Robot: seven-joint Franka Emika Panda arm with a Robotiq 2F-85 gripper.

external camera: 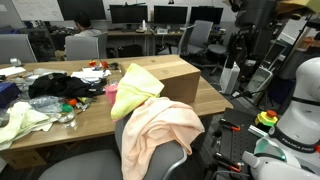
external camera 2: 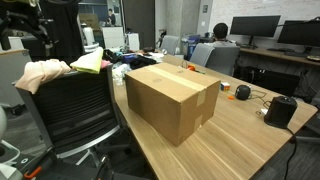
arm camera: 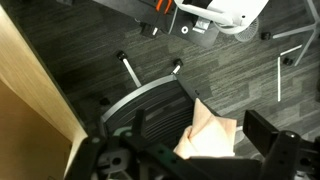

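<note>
A peach cloth (external camera: 160, 130) is draped over the back of a dark office chair, with a yellow cloth (external camera: 137, 88) hanging beside it. In exterior view 2 the peach cloth (external camera 2: 42, 74) and the yellow cloth (external camera 2: 92, 58) lie along the top of the chair back (external camera 2: 75, 105). My gripper is open, its dark fingers wide apart at the bottom of the wrist view. Below it in that view, part of the peach cloth (arm camera: 208, 132) shows, apart from the fingers. Exterior view 1 has the gripper high at upper right, clear of both cloths.
A large closed cardboard box (external camera 2: 170, 100) stands on the wooden table (external camera 2: 235, 125) near the chair. Bags, cloths and small items clutter the table's other end. The robot base (external camera: 285, 145) is at right, beside the chair. Bare table lies beyond the box.
</note>
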